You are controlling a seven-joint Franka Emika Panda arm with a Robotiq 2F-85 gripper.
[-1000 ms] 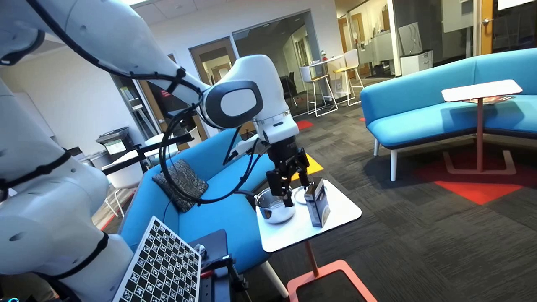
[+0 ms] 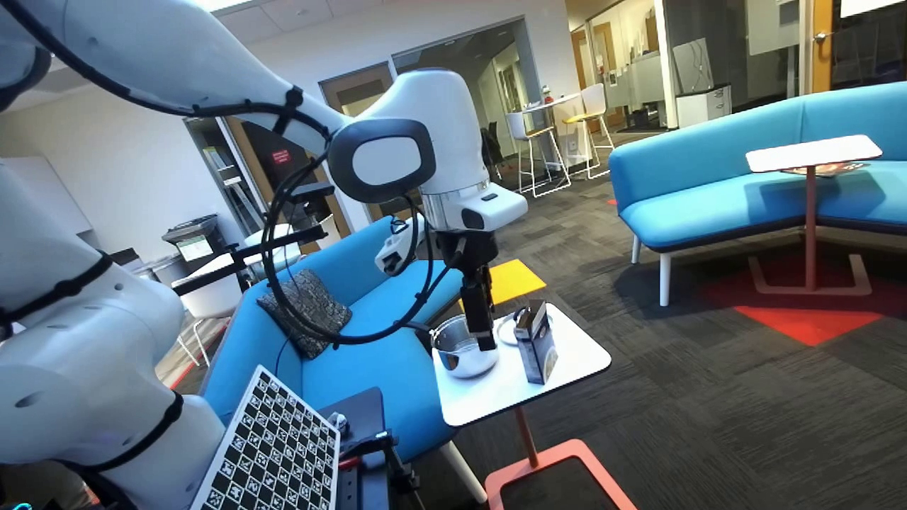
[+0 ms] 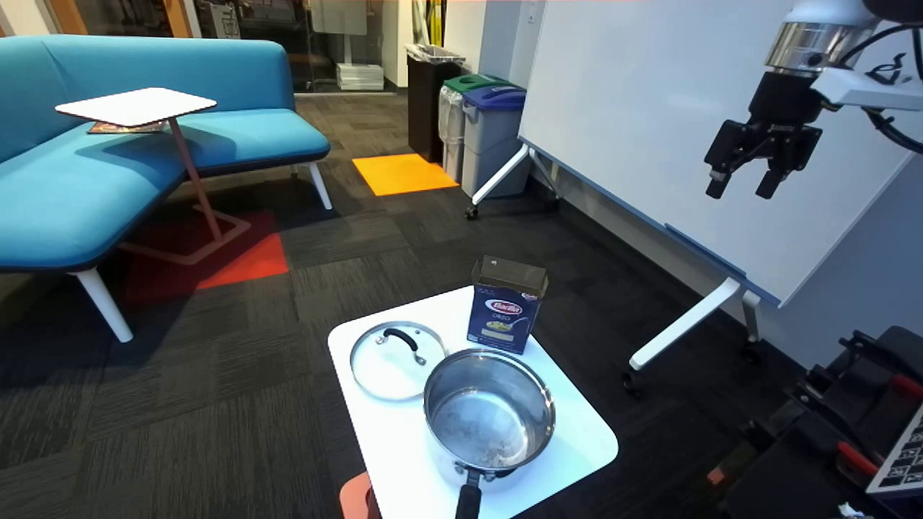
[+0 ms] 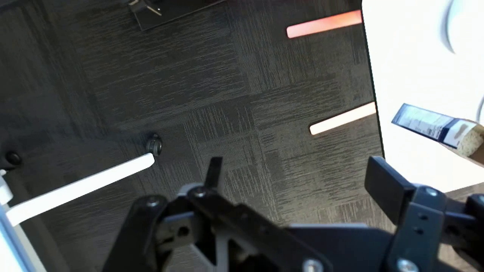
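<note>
My gripper (image 3: 741, 192) stands open with nothing between its fingers, raised in front of the whiteboard and well away from the small white table (image 3: 389, 467). On that table a steel pot (image 3: 489, 424) with a black handle sits uncovered, and its inside looks empty. The glass lid (image 3: 385, 376) lies flat beside the pot. Upright behind both is a blue pasta box (image 3: 502, 316), its top open. From the wrist view, the pasta box (image 4: 424, 124) is right of my gripper, with pale contents showing at its open end. Bare floor lies between the fingers.
A whiteboard (image 3: 657, 112) on wheeled legs stands along the wall. Blue couches (image 2: 748, 178) and another small table (image 2: 813, 153) are farther off. A patterned calibration board (image 2: 272, 442) is near the arm's base. Open carpet surrounds the white table except where a blue couch stands beside it.
My gripper has risen slightly and turned about its wrist, so the fingers now line up one behind the other in exterior view 1. The table's objects have not moved.
</note>
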